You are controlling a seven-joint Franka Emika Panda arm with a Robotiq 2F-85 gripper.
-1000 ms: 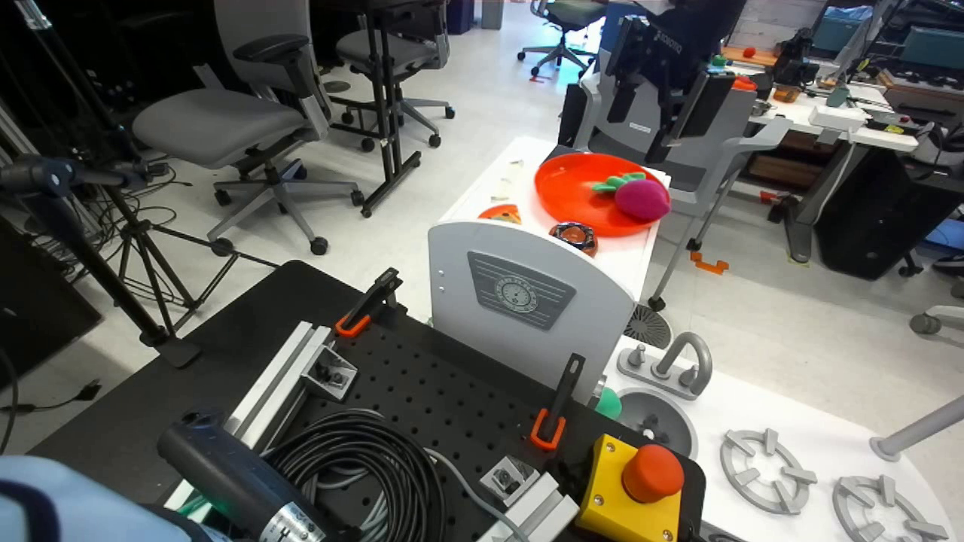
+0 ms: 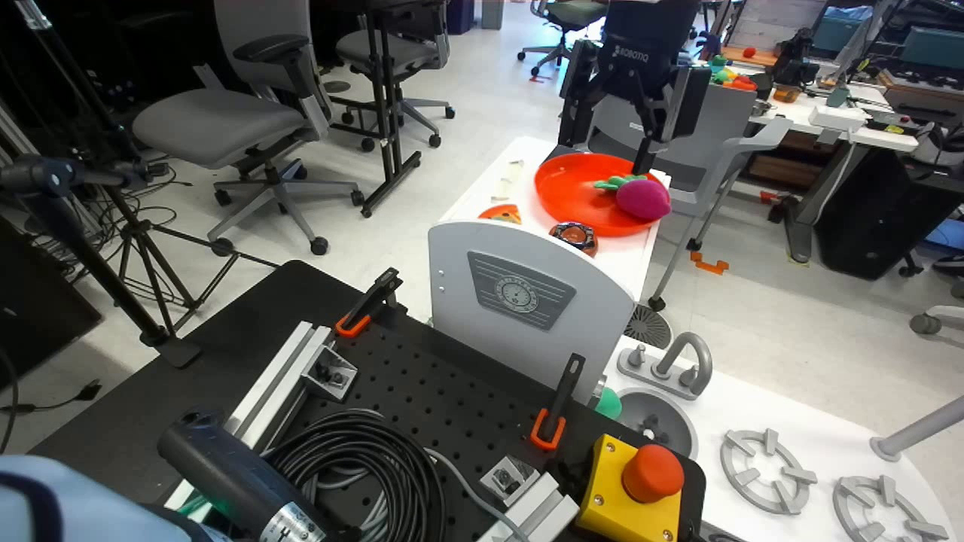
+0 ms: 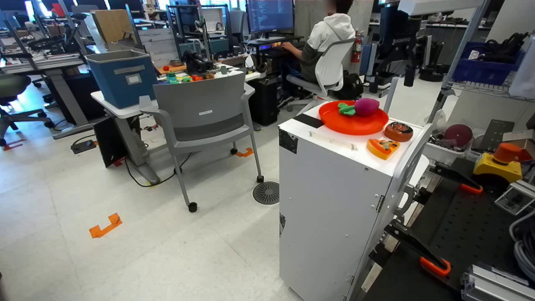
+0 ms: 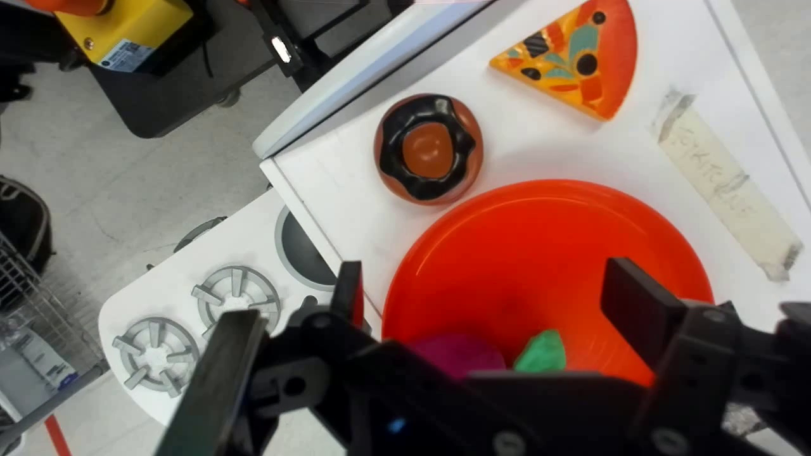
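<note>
My open gripper hangs above a red plate on top of a white cabinet, its fingers pointing down with nothing between them. On the plate lies a purple toy vegetable with green leaves. Seen from the wrist, the spread fingers straddle part of the plate, while the purple body is partly hidden behind the gripper's linkage. Beside the plate sit a toy donut with dark icing and, farther off, a toy pizza slice.
A grey upright panel borders the cabinet top. The toy sink and burners stand lower down. A strip of tape marks a bare stretch of the top. A grey chair stands nearby.
In exterior view 1 my gripper has shifted left and a little lower, and its fingers now point more directly downward. The plate and the toys have stayed in place.
</note>
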